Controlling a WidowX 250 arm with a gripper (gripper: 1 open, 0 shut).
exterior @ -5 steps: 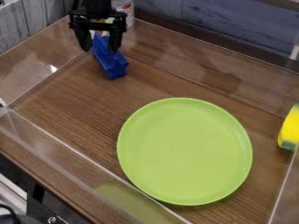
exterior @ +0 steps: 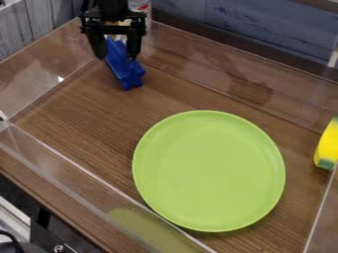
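My black gripper (exterior: 114, 36) is at the top left, its fingers open, over the upper end of a blue object (exterior: 126, 69) that lies on the wooden table near the back. Whether the fingertips touch it I cannot tell. A large green plate (exterior: 209, 170) lies in the front middle of the table.
A yellow object with a green part (exterior: 327, 143) is at the right edge. A white and red container (exterior: 140, 8) shows behind the gripper. Clear side walls border the wooden tabletop (exterior: 93, 128). Free room lies left of the plate and between it and the back wall.
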